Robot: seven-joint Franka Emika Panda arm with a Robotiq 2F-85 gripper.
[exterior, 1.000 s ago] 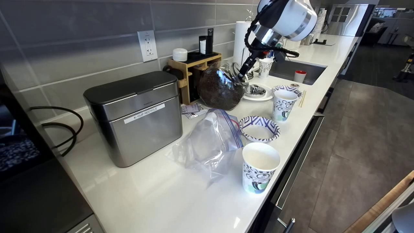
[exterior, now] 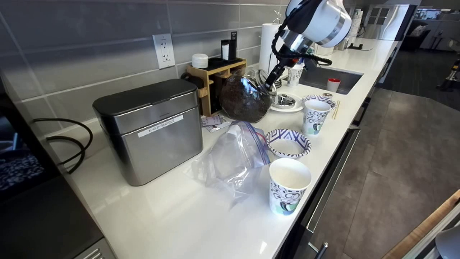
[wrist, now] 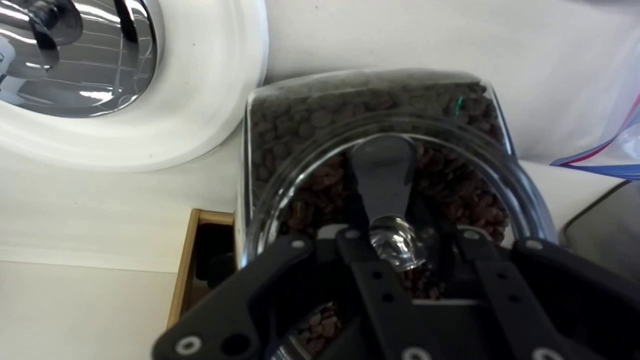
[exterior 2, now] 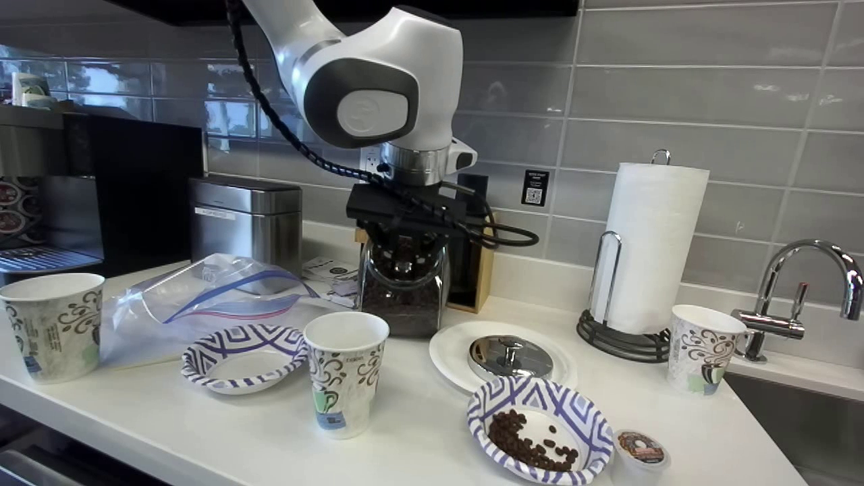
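Observation:
A clear jar (exterior 2: 402,309) of dark coffee beans stands on the counter, its round mouth uncovered. In the wrist view, my gripper is over the jar's mouth with its fingers apart. A utensil with a dark grey handle (wrist: 384,174) and a shiny metal part (wrist: 396,240) is at the opening, between the fingers in that view. Whether either finger touches it is unclear. In exterior view 1 the gripper comes down to the jar (exterior: 244,98) from the upper right, its fingertips hard to make out at the rim.
A chrome lid (exterior 2: 510,356) rests on a white plate (exterior 2: 450,366) beside the jar. One patterned bowl (exterior 2: 595,441) holds some beans; another bowl (exterior 2: 243,356) looks empty. Paper cups (exterior 2: 346,372), a plastic bag (exterior: 235,157) and a steel bin (exterior: 151,133) stand around.
The arm has shifted very slightly at the jar's mouth. Nothing else on the counter has visibly moved.

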